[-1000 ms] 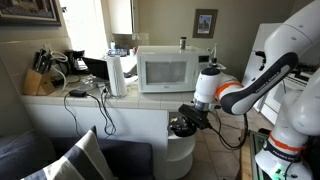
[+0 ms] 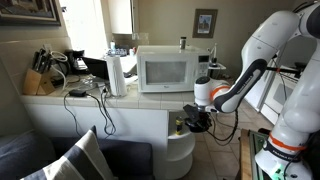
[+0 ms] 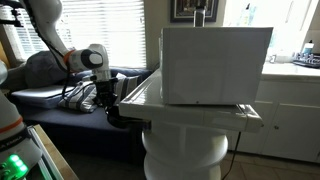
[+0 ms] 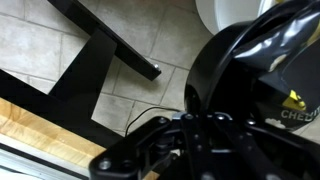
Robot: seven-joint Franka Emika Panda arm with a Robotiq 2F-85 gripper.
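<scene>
A black, round-rimmed pan-like object (image 4: 215,62) fills the right of the wrist view, its glossy dark surface bearing gold and pale lettering. My gripper is shut on its near edge; the exact contact is partly hidden by the dark gripper parts. From exterior view 1, the gripper (image 2: 200,119) holds this dark object (image 2: 194,124) in front of the counter's end, beside the white rounded shelves. In exterior view 2, the dark object (image 3: 106,97) appears below the arm, left of the counter.
White rounded shelves (image 2: 181,147) stand below the counter's end, with a small yellowish item (image 2: 179,125) on one. A white microwave (image 2: 181,70) sits on the counter (image 2: 120,101). A dark sofa (image 3: 75,130) lies nearby, and tiled floor (image 4: 140,80) shows below.
The arm has lowered and shifted slightly right, away from the shelves, carrying the dark object. Its tilt looks different, and the small yellowish item on the shelf now shows.
</scene>
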